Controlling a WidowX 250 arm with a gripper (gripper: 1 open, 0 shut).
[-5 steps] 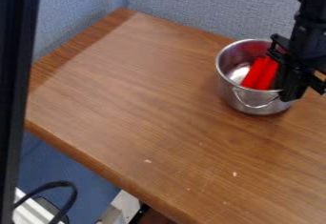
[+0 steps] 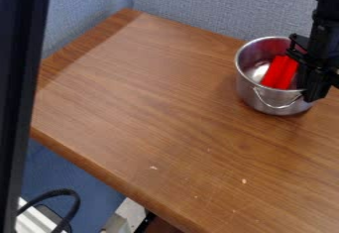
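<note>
A steel pot [image 2: 257, 94] with a wire handle stands upright at the right of the wooden table, near the back wall. Inside it lies a red object [image 2: 279, 70]. The black gripper [image 2: 304, 78] is at the pot's right side, over its rim and partly in front of the red object. Its fingertips are dark and overlapping, so whether they are open or shut is unclear.
The left and front of the table are bare. Grey padded walls [image 2: 185, 4] run along the back and left. A black cable [image 2: 59, 194] and white equipment lie below the table's left edge.
The pot, with the red object in it, and the gripper have shifted slightly to the right over the last second.
</note>
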